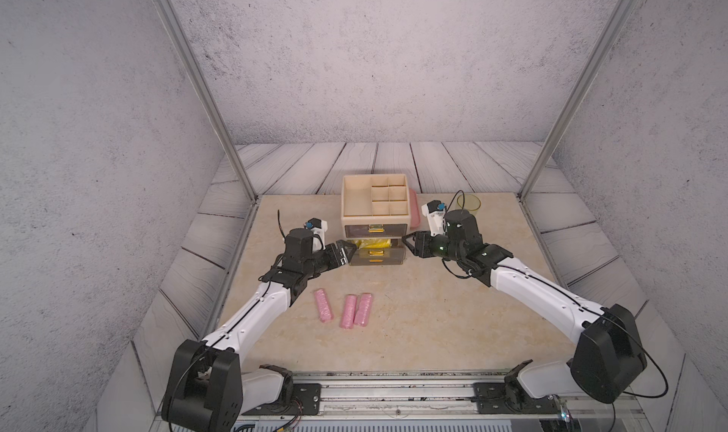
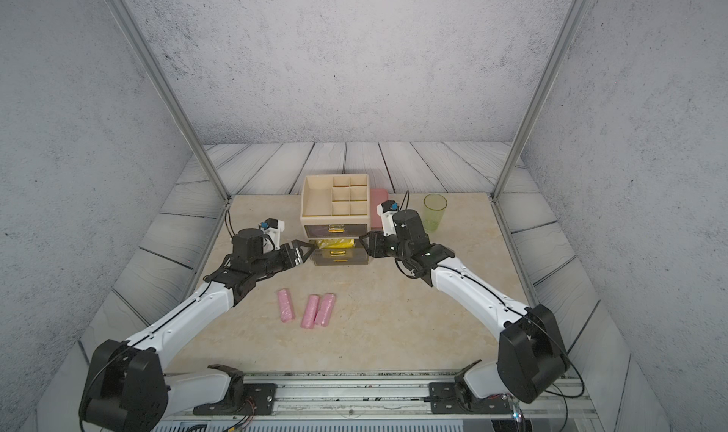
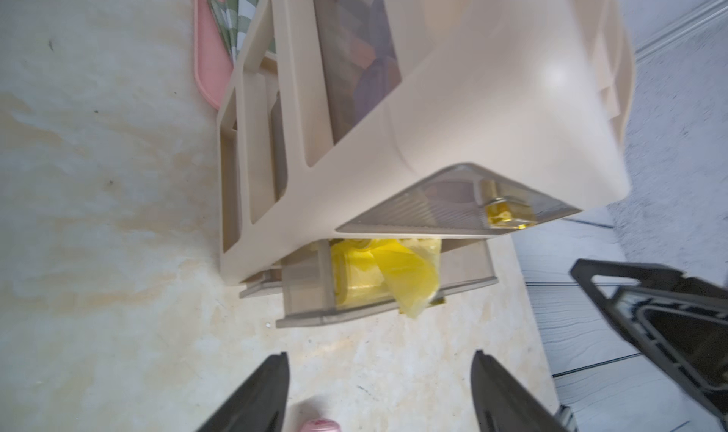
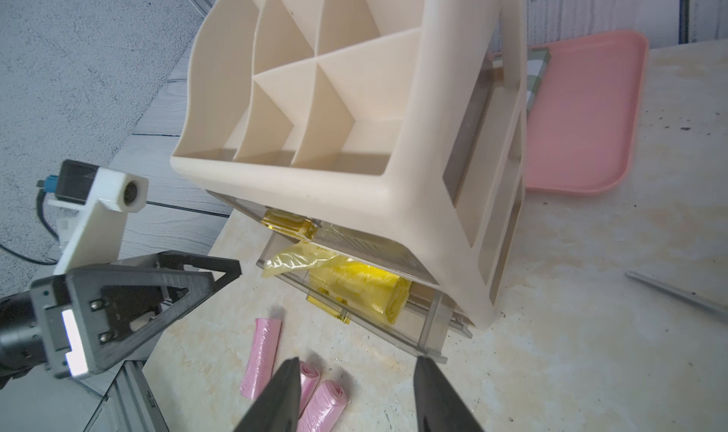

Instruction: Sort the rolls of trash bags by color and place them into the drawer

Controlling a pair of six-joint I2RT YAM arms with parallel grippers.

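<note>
A beige organizer [image 1: 356,193] stands at the back middle, its lower drawer [image 1: 377,256] pulled out. Yellow plastic rolls or bags [image 4: 364,288] lie inside, loose film hanging over its front. Three pink rolls [image 1: 323,304] lie on the table in front, toward the left. My left gripper is beside the drawer's left end, open, nothing between its fingers. My right gripper is at the drawer's right end, also open and empty.
A pink tray [image 4: 580,113] lies behind the organizer, with a green cup [image 2: 434,212] at the back right. The table's front right is clear.
</note>
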